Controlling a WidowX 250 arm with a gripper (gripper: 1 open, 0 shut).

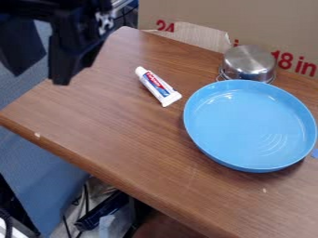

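My black gripper (62,42) hangs in the upper left, raised over the left side of the wooden table, blurred and dark, so whether it is open or shut is unclear. A white toothpaste tube (158,85) with a red and blue label lies near the table's middle, to the lower right of the gripper. A light blue plate (248,125) rests on the right side of the table. Just behind it stands a shiny steel pot (248,61).
A cardboard box (236,19) backs the scene, with a pale torn patch low on it. The wooden table (125,149) is clear at its left and front. Cables and clutter lie below its front-left edge.
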